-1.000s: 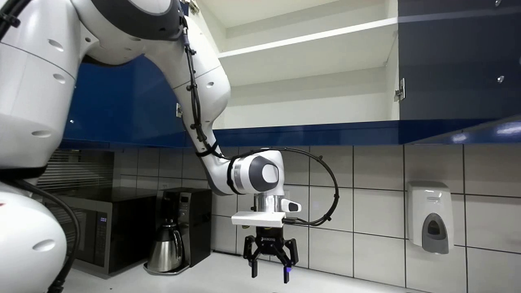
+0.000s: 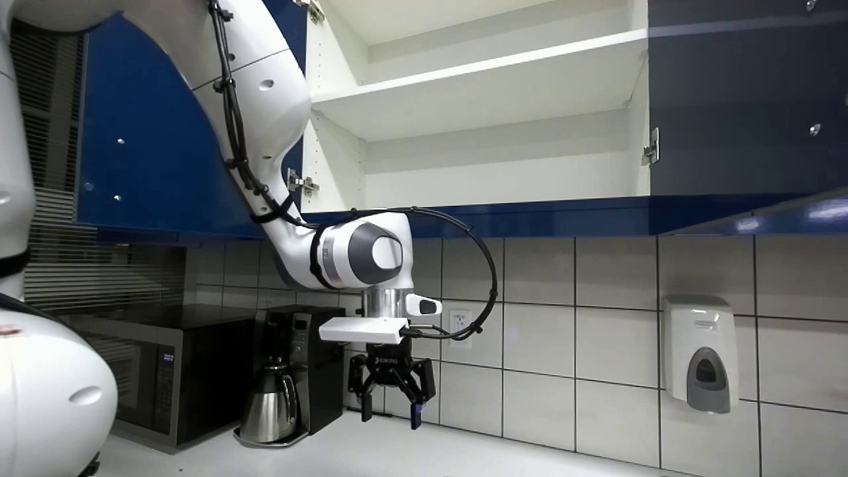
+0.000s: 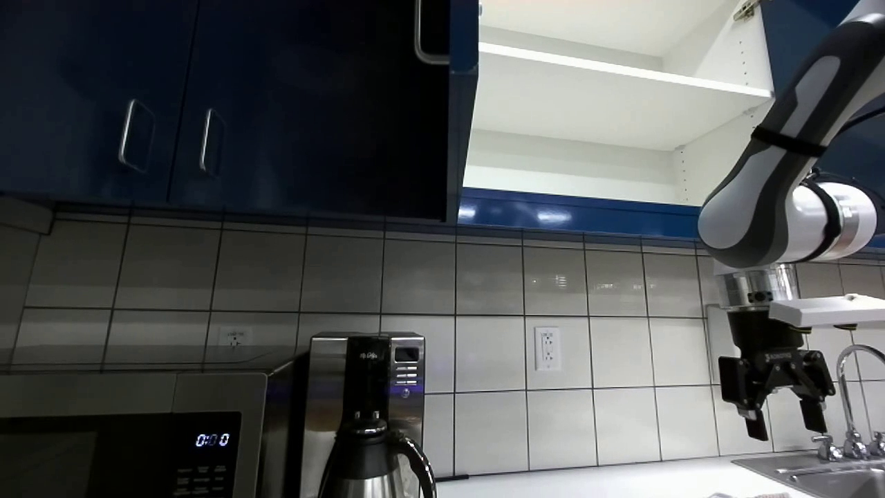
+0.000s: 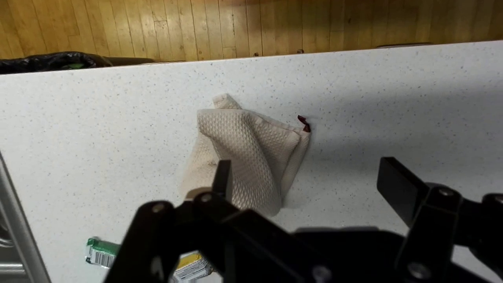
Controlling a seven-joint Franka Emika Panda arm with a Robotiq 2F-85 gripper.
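Observation:
My gripper (image 2: 391,419) hangs open above the white counter, its fingers pointing down and bare in exterior view 1. In exterior view 2 the same gripper (image 3: 784,419) is at the right, near the sink. Looking down in the wrist view, a crumpled beige towel (image 4: 245,151) with a small dark red tag lies on the counter below. One of my fingers (image 4: 222,180) overlaps the towel in that view; the other is off to the right over bare counter. Only a bit of cloth (image 3: 771,495) shows at the bottom of exterior view 2.
A green-wrapped packet (image 4: 101,252) and a yellow-and-white one (image 4: 191,266) lie near the towel, partly covered by my gripper. The sink (image 3: 817,474) is at the right. A coffee maker (image 2: 318,373) and microwave (image 2: 159,373) stand left. The open cabinet (image 2: 493,167) overhead is empty.
In exterior view 1 the arm and gripper have shifted left and slightly up in the picture.

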